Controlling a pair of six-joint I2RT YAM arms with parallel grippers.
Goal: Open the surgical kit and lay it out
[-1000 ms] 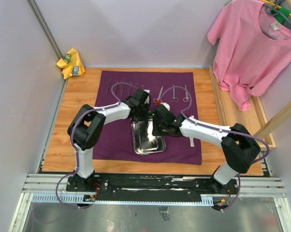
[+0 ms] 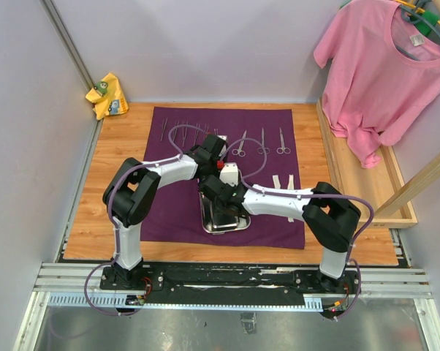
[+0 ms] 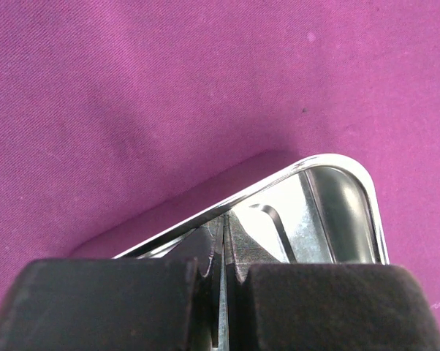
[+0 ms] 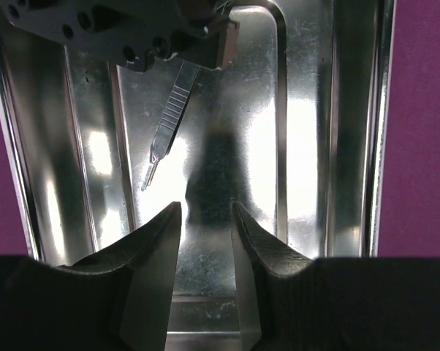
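A steel tray (image 2: pixel 232 226) lies on the purple cloth (image 2: pixel 176 227), with a scalpel handle (image 4: pixel 170 113) inside. My left gripper is shut at the tray's rim; whether anything thin sits between its fingers is unclear. My right gripper hangs over the tray's interior, part open, nothing between its fingers, beside the scalpel handle. In the top view several scissor-like instruments (image 2: pixel 282 150) and thin instruments (image 2: pixel 164 130) lie in a row along the cloth's back, and white strips (image 2: pixel 291 210) lie at the right.
A wooden box (image 2: pixel 327 139) with a hanging pink shirt (image 2: pixel 381 66) stands at the right. A yellow bag (image 2: pixel 108 95) sits at the back left corner. Both arms crowd the middle, close together over the tray.
My right arm has moved left and toward the front over the tray, its elbow shifting leftward. The left arm has stayed nearly still.
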